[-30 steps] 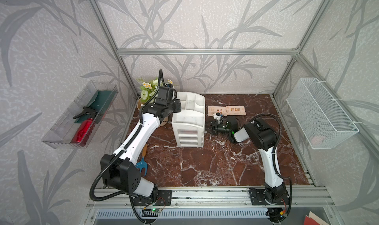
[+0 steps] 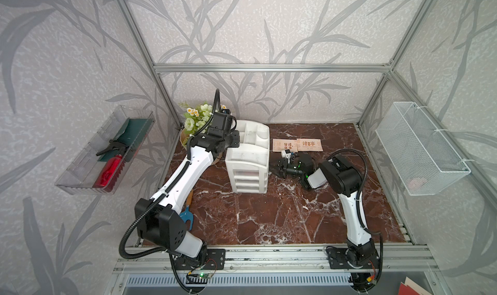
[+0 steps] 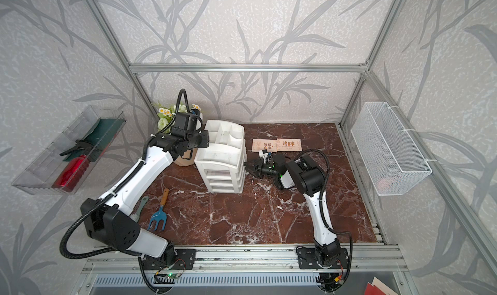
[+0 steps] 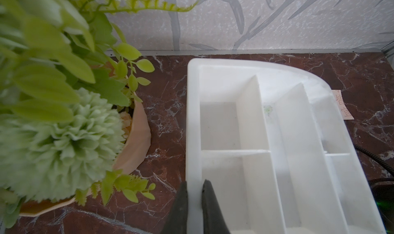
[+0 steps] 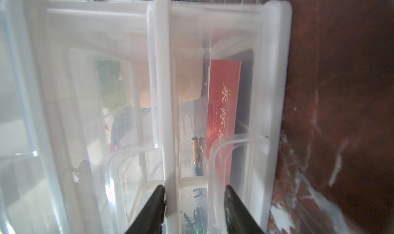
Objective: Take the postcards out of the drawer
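Observation:
The white drawer organizer (image 2: 247,170) stands mid-table; my left gripper is shut on the side rim of its compartmented top. My right gripper is at the clear drawer fronts (image 5: 273,90), shut on part of a drawer front. Behind the front shows a red card (image 5: 223,98) with gold lettering. Two pale printed postcards (image 2: 284,145) (image 2: 309,144) lie on the table right of the organizer, near the back.
A flower pot (image 4: 133,135) is close left of the organizer. Blue garden fork (image 3: 158,217) lies front left. Wire basket (image 3: 388,150) hangs on the right wall, clear bin (image 3: 41,181) on the left. Table front centre is clear.
My left gripper and wrist have shifted slightly rightward at the organizer's top. The right arm is almost unchanged.

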